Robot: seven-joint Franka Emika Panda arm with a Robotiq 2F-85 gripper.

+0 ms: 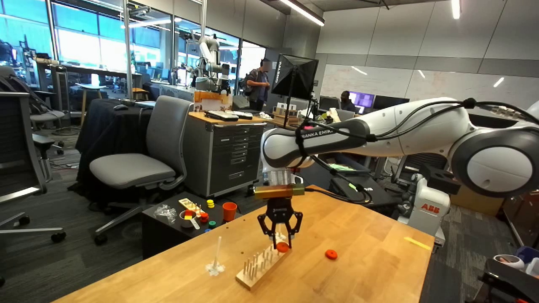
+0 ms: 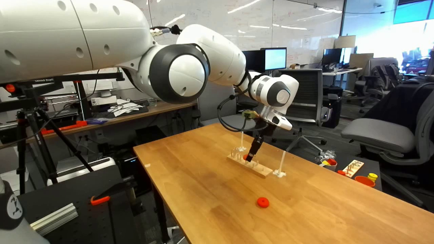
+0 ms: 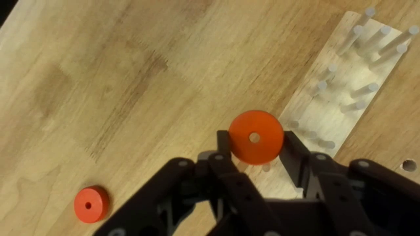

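An orange-red disc with a small centre hole is held between the fingertips of my gripper, which is shut on it. Below the disc lies a long wooden board with several upright pegs; in exterior view 1 the gripper is over the far end of this peg board. Part of the board is hidden by the disc and fingers in the wrist view. A second red disc rests flat on the table, apart from the board, and shows in exterior view 2 as a red disc too.
Two thin white posts are fixed to the table near the board, one a clear upright post. A dark side table holds an orange cup and several small coloured pieces. Open wooden tabletop surrounds the loose disc.
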